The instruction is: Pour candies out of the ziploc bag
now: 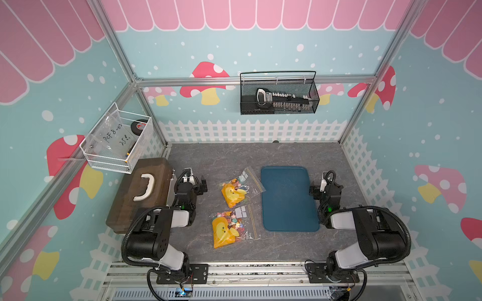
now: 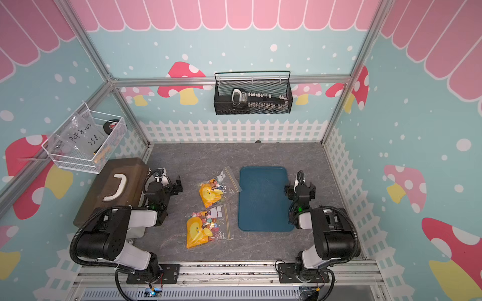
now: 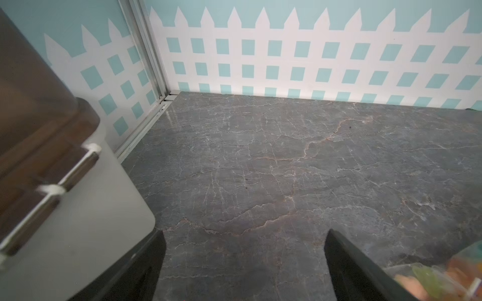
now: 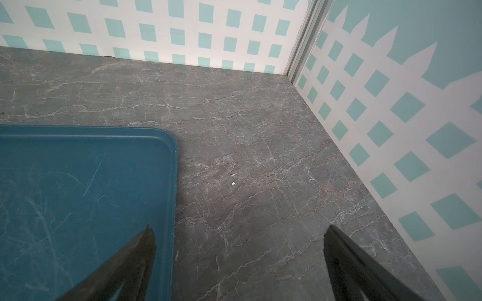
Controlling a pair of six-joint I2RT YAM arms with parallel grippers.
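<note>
Two clear ziploc bags of candies lie flat on the grey table, each with a yellow printed front. The far bag (image 1: 233,193) has its zip end pointing toward the tray, its corner at the tray's edge; the near bag (image 1: 225,231) lies closer to the front, its zip end also toward the tray. The blue tray (image 1: 290,200) is empty. My left gripper is open over bare table, left of both bags. Wide open too, my right gripper is at the tray's right edge with nothing between its fingers.
A brown-lidded case (image 1: 138,195) with a white handle stands close beside the left arm. A white wire basket (image 1: 118,140) hangs on the left wall, a black mesh basket (image 1: 279,95) on the back wall. The back strip of table is clear.
</note>
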